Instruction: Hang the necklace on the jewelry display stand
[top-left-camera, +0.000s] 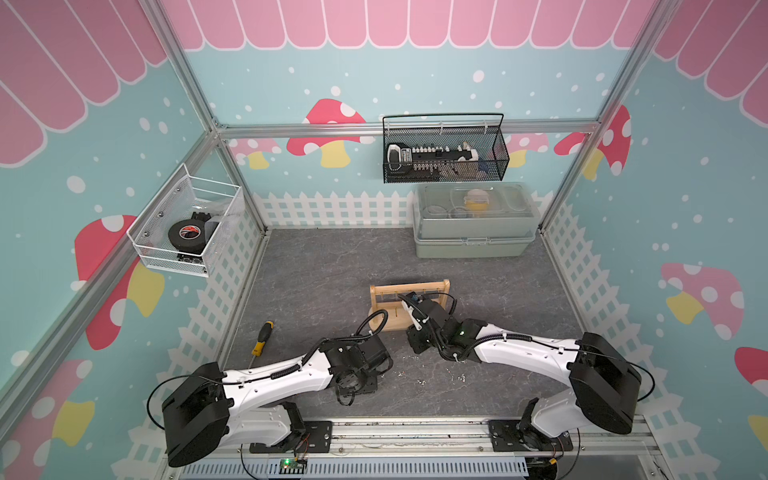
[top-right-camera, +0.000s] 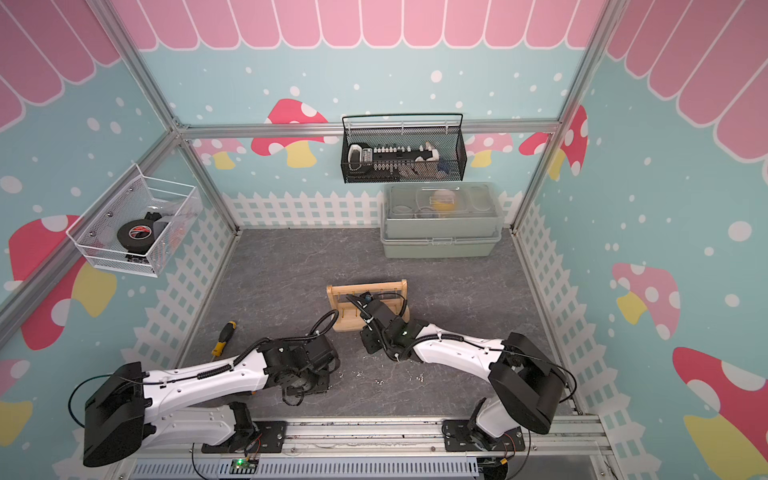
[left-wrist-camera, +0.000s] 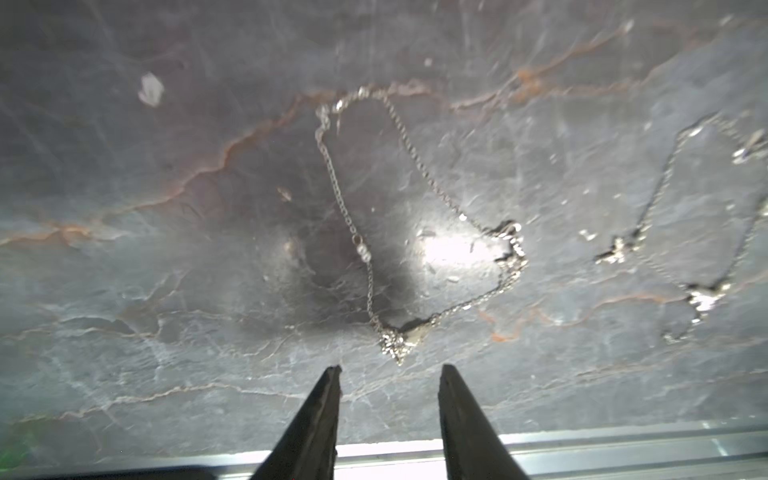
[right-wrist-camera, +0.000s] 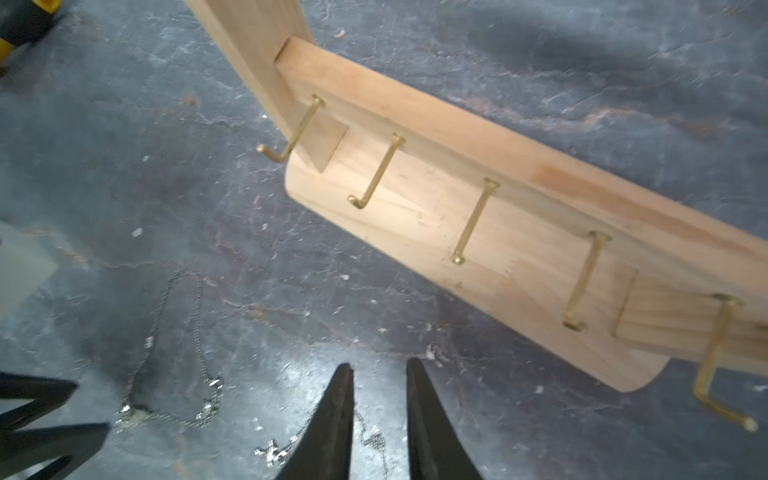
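A thin silver necklace (left-wrist-camera: 414, 158) lies in a loose loop on the dark marbled table in the left wrist view, its small ornaments bunched at the near corner. Above the table, just short of that corner, my left gripper is open with nothing between its fingers. A second silver chain (left-wrist-camera: 664, 182) lies farther right. The wooden display stand (right-wrist-camera: 512, 148) has a row of brass hooks (right-wrist-camera: 473, 222), all bare where they show. My right gripper hovers in front of the stand, its fingers apart and empty; a chain (right-wrist-camera: 276, 453) on the table appears beyond them.
A yellow and black screwdriver (top-left-camera: 262, 338) lies at the left of the table. A green lidded box (top-left-camera: 477, 228) stands against the back wall. Clear tabletop extends behind the stand and to its right.
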